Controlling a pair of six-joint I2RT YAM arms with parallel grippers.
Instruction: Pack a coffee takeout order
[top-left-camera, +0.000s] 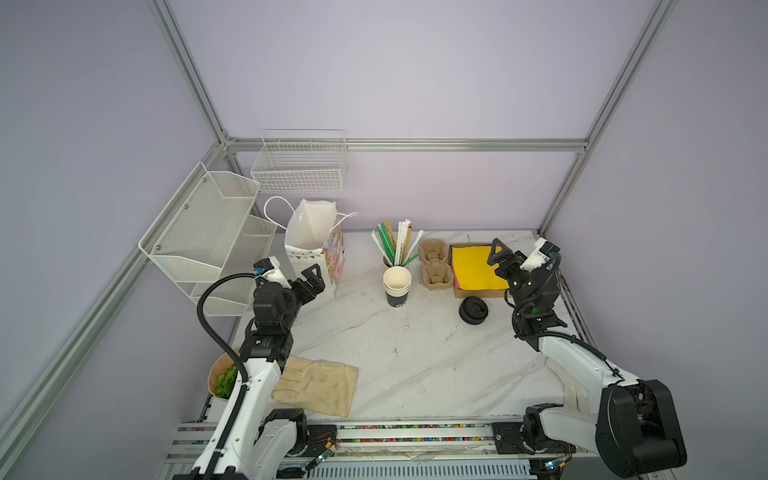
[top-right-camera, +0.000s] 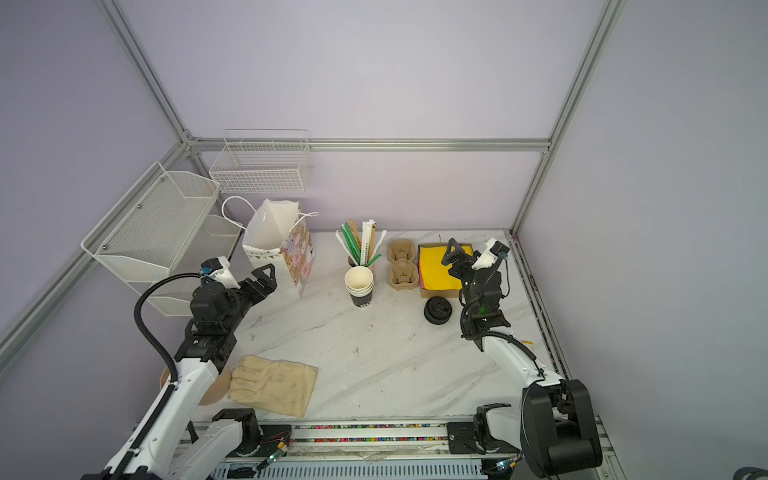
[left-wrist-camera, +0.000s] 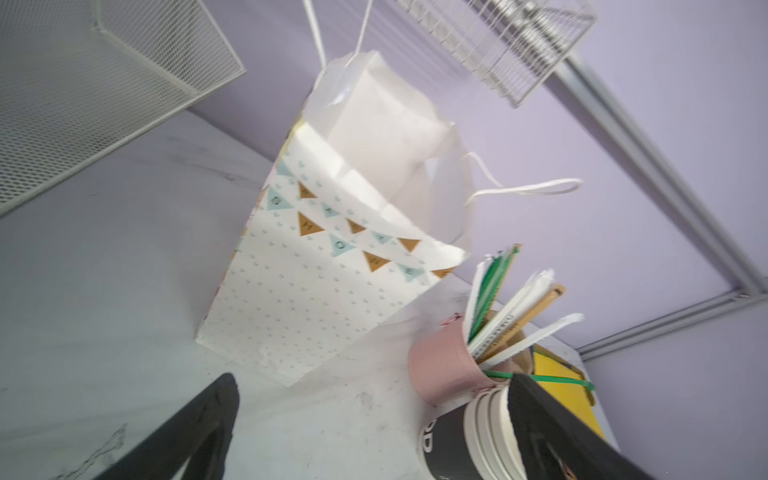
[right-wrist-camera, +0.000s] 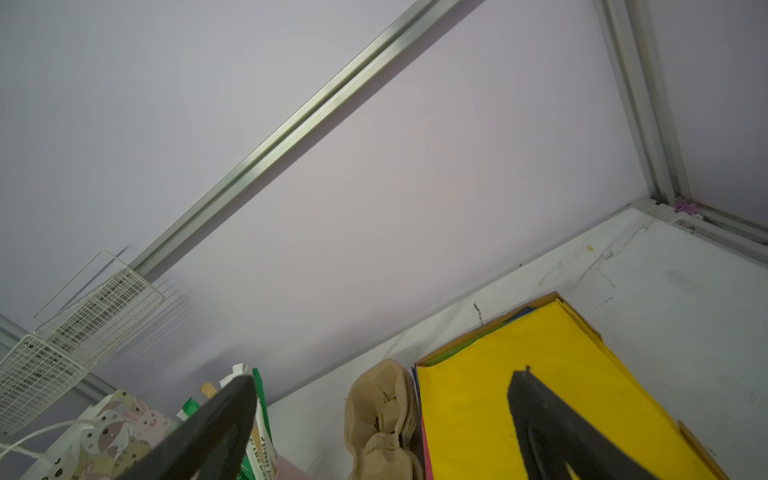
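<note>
A patterned white paper bag (top-left-camera: 312, 264) stands back left, handles up. Stacked paper cups (top-left-camera: 397, 284) stand centre, before wrapped straws and stirrers (top-right-camera: 358, 240) in a holder. A cardboard cup carrier (top-left-camera: 437, 272) lies beside a box of yellow napkins (top-left-camera: 473, 265); black lids (top-left-camera: 473, 310) are in front. My left gripper (top-left-camera: 312, 278) is raised in front of the bag, open and empty; in the left wrist view the bag and cups lie beyond its fingers. My right gripper (top-left-camera: 500, 254) is raised over the napkin box, open with nothing between its fingers.
White mesh shelves (top-left-camera: 192, 224) hang on the left wall and a wire basket (top-left-camera: 297, 168) on the back wall. A beige glove (top-right-camera: 272, 384) lies front left, beside a brown container with greenery (top-left-camera: 225, 382). The table's middle foreground is clear.
</note>
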